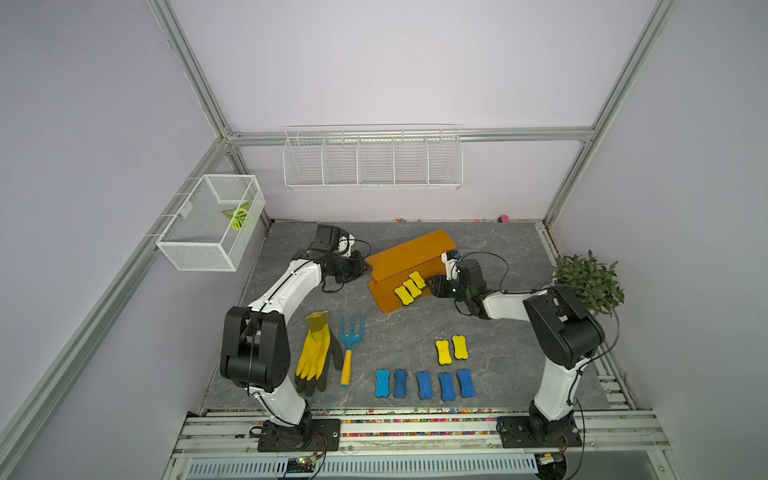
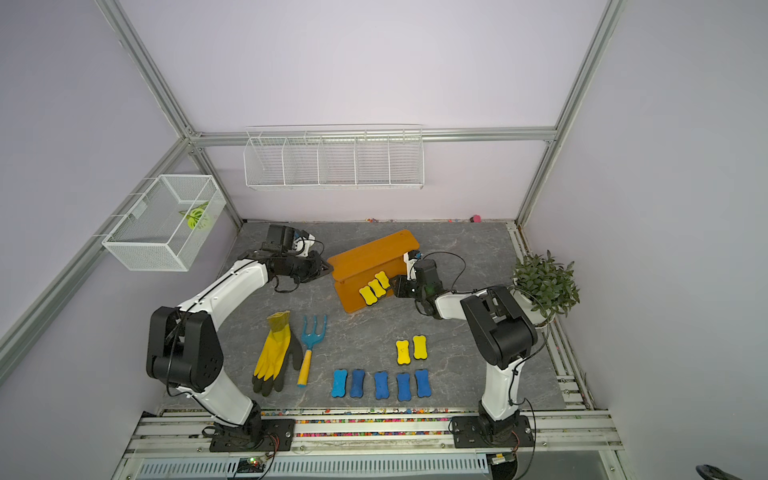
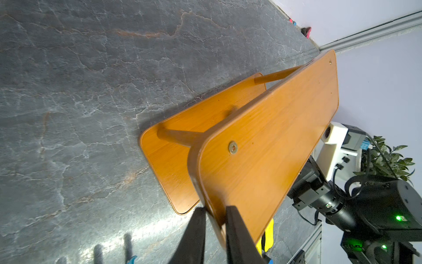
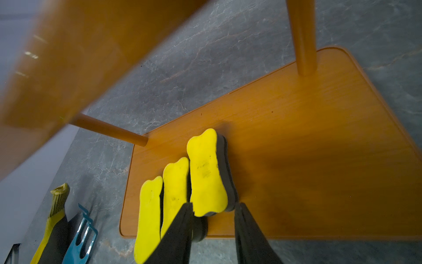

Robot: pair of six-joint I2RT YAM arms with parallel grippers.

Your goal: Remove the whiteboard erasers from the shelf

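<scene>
A two-tier wooden shelf [image 1: 412, 252] stands at an angle in the middle of the table. On its lower board, three yellow erasers lie side by side; the rightmost eraser [image 4: 204, 171] is nearest my right gripper. That gripper's fingers are parted, one on each side of this eraser's near end; whether they touch it I cannot tell. At the left corner of the upper board [image 3: 268, 145], my left gripper is shut on the board's edge. Two more yellow erasers [image 1: 444, 352] [image 1: 460, 346] lie on the table in front of the shelf.
Several blue erasers [image 1: 424, 385] form a row near the front edge. Gloves [image 1: 314, 352] and a blue fork [image 1: 349, 340] lie front left. A potted plant [image 2: 546, 284] stands at the right. The shelf's upper board overhangs the right gripper's working space.
</scene>
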